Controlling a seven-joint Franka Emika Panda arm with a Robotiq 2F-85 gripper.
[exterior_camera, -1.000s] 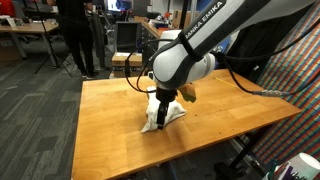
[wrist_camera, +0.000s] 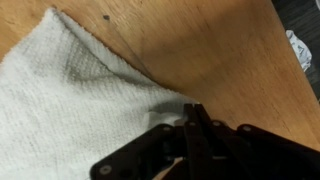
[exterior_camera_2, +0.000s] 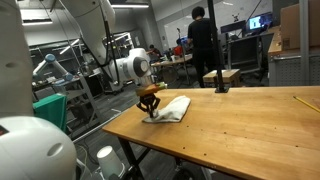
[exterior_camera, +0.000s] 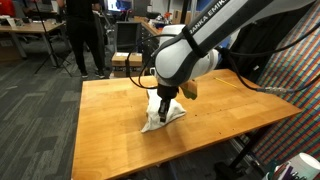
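A white ribbed cloth (wrist_camera: 75,105) lies on the wooden table, filling the left part of the wrist view. It is slightly rumpled, with a raised fold running to the fingers. My gripper is low over the cloth's edge, its fingers closed with a bit of the fabric between them. In exterior view 1 the cloth (exterior_camera: 157,112) shows below the arm, partly covered by the gripper (exterior_camera: 163,120). From the other side, exterior view 2 has the cloth (exterior_camera_2: 170,111) spread to the right of the gripper (exterior_camera_2: 152,112).
The wooden table (exterior_camera: 110,120) is bare to the left of the cloth. A thin yellow stick (exterior_camera_2: 307,103) lies at the far right in exterior view 2. The table's edge is close by the gripper. A person (exterior_camera: 86,35) stands behind the table.
In exterior view 1 the arm has shifted slightly and sits a little nearer the camera's right. The cloth looks nearly the same.
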